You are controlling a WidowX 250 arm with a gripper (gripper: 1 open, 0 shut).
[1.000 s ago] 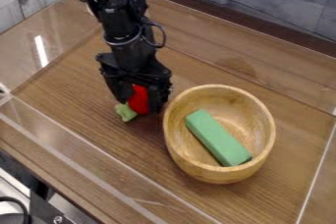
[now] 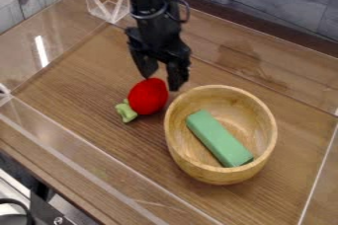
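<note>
My black gripper [image 2: 156, 66] hangs over the table just behind a red object [image 2: 148, 97], which lies on the wood with a green piece [image 2: 126, 111] at its lower left. The gripper's fingers are apart, with nothing clearly held between them. A cream bowl [image 2: 246, 99] at the right holds a long green block [image 2: 218, 138].
The wooden table [image 2: 66, 111] is clear to the left and at the back right. The bowl's left rim lies close to the red object. A dark cable shows at the lower left corner.
The arm has moved from low over the red object about a second ago to farther back and up. The red object now shows uncovered beside the bowl.
</note>
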